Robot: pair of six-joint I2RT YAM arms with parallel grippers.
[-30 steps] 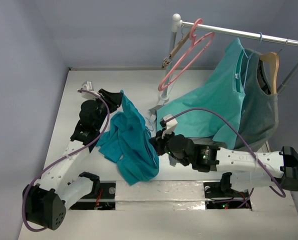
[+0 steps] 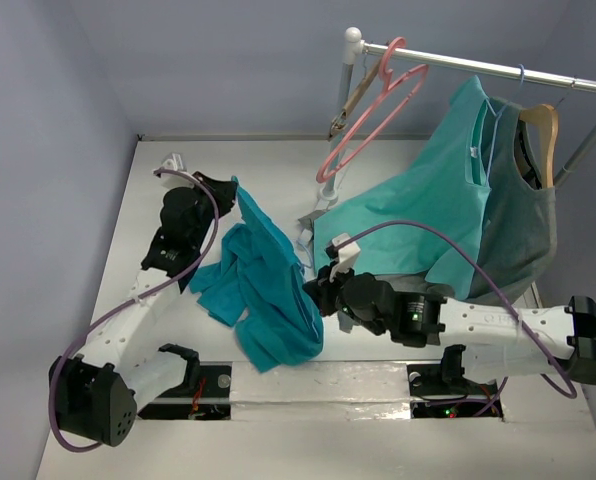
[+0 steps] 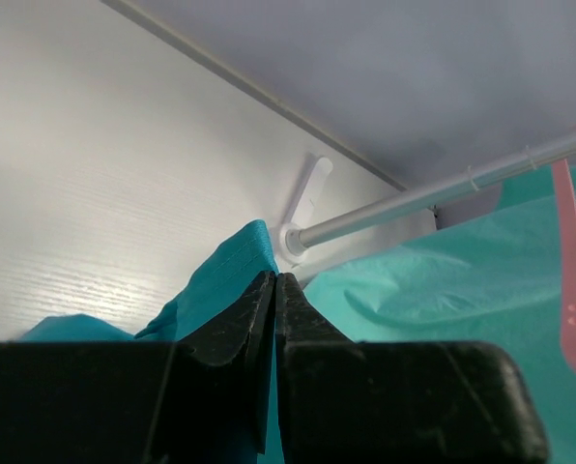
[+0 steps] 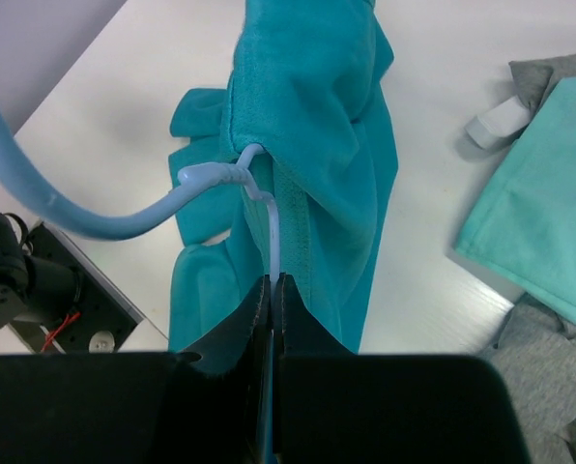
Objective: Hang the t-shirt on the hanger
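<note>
The teal t-shirt (image 2: 268,290) hangs bunched over the left half of the table, its upper corner raised. My left gripper (image 2: 234,191) is shut on that corner; in the left wrist view the cloth (image 3: 232,266) runs into the closed fingertips. In the right wrist view a light-blue hanger (image 4: 187,188) passes from the left edge to the shirt's folded edge, and a thin part of it comes down into my right gripper, shut on it. Folds of the shirt (image 4: 307,126) hide the rest of the hanger.
At the right stands a metal rack (image 2: 468,65) carrying an empty pink hanger (image 2: 373,120), a lighter teal garment (image 2: 418,195), a grey garment (image 2: 518,225) and a wooden hanger (image 2: 543,135). Bare table shows behind the shirt.
My right gripper has moved a little to the right, and the shirt's lower edge has shifted slightly right.
</note>
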